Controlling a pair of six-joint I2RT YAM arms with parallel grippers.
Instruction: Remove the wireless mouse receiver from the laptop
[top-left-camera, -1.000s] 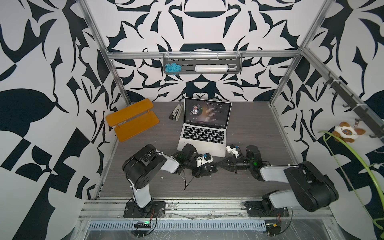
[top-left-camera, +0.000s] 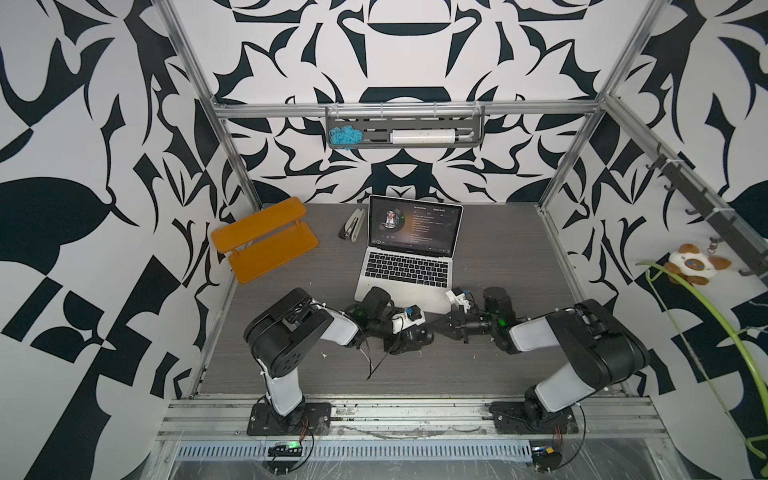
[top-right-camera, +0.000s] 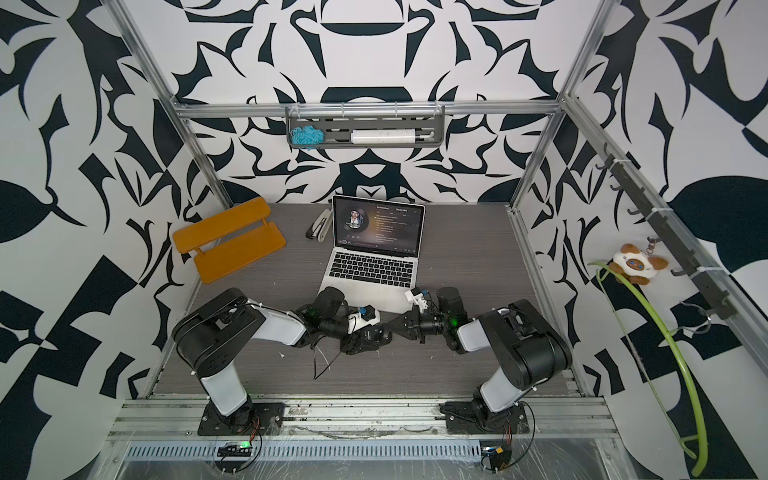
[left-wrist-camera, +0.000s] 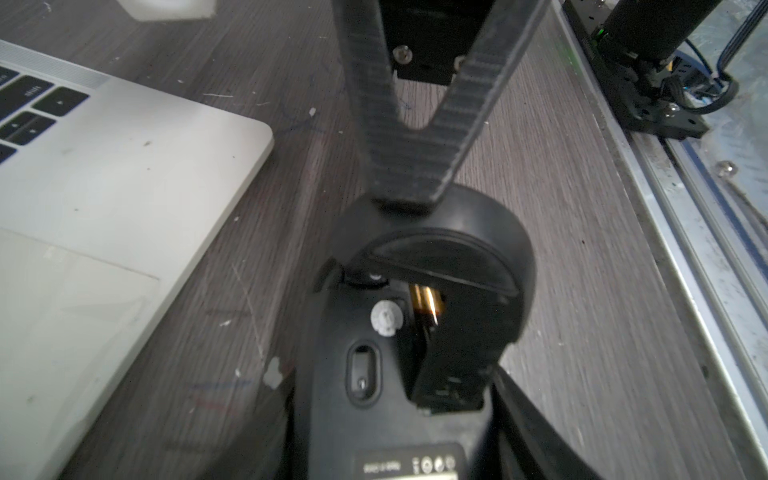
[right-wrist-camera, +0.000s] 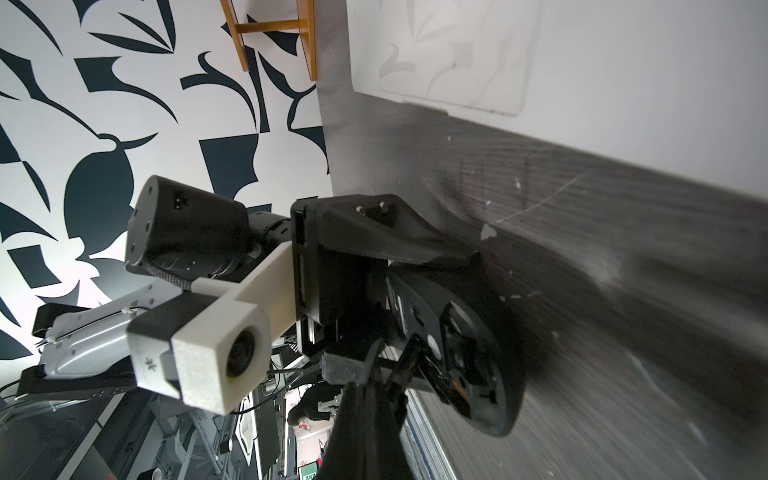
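Note:
A black mouse (left-wrist-camera: 400, 448) is held underside up, its compartment open, with a gold-coloured battery (left-wrist-camera: 428, 304) partly showing beside a dark flap. My left gripper (top-left-camera: 412, 338) is shut on the mouse, a finger on each side. Above the mouse's rounded end, my right gripper has its fingertips together at the rim; whether they touch it I cannot tell. In the right wrist view the right fingers (right-wrist-camera: 364, 436) run shut toward the mouse (right-wrist-camera: 480, 368). The open silver laptop (top-left-camera: 406, 266) stands just behind both grippers. No receiver can be made out.
A stapler (top-left-camera: 352, 225) lies left of the laptop, and an orange stand (top-left-camera: 268, 240) sits at the table's left. Across the back, a grey shelf (top-left-camera: 404, 145) hangs over the table. Bare tabletop (top-left-camera: 512, 248) lies to the right of the laptop.
My right arm has swung toward the back and left, its gripper shifting slightly down and left toward the mouse. The left arm and the laptop look unmoved.

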